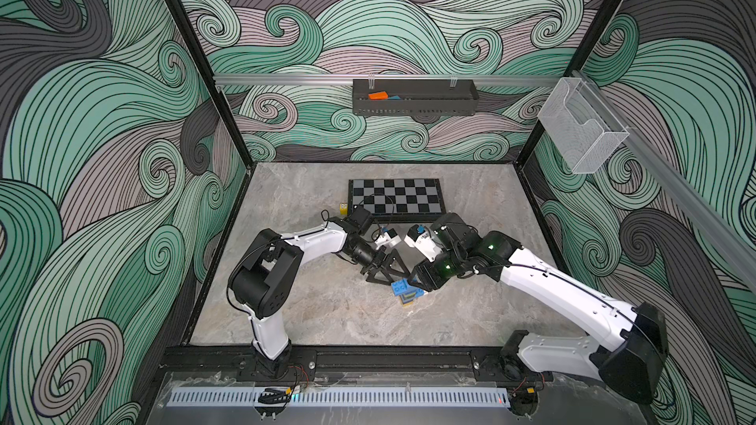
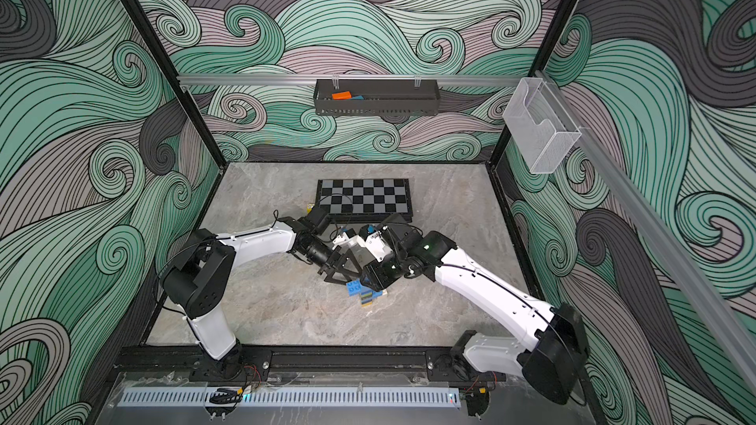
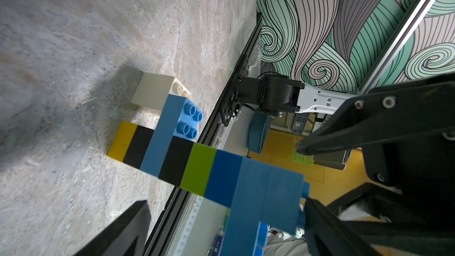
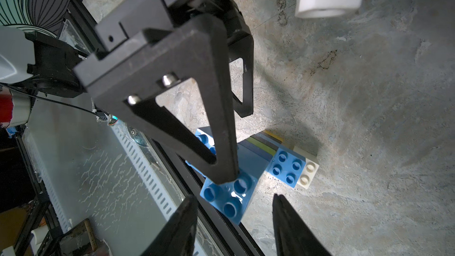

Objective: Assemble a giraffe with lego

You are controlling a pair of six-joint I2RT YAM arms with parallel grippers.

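A tall stack of bricks [image 3: 189, 161] stands on the table, yellow at the foot, then black, light blue, black, green and blue, with light blue on top. A light blue brick [image 4: 232, 194] juts out at its head. Low down sits a white brick [image 3: 154, 90], beside a protruding light blue brick [image 3: 184, 118]. My left gripper is open around the upper stack, one finger across the top brick's studs. Whether that finger touches them cannot be seen. My right gripper has its fingers apart close by the head, with nothing visibly gripped.
Behind the arms lies a black and grey checkered board [image 1: 396, 197], with a yellow brick [image 1: 343, 208] at its left edge. A dark bin [image 1: 415, 98] on the rail holds an orange piece [image 1: 378, 96]. Both grippers are crowded together; the table's front is clear.
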